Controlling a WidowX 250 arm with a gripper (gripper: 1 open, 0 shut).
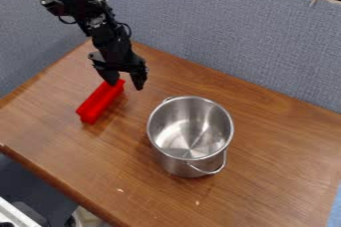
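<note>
A red bar-shaped object [99, 103] lies on the wooden table at the left, angled toward the upper right. My black gripper [122, 78] is over its upper end; its fingers point down, and whether they are open or touching the bar cannot be told at this size. A steel pot [189, 131] with side handles stands to the right of the bar, apart from it.
The wooden table [273, 171] is clear to the right of the pot and at the front. Grey padded panels [226, 27] border the back and left. A pale shelf edge is at the top right.
</note>
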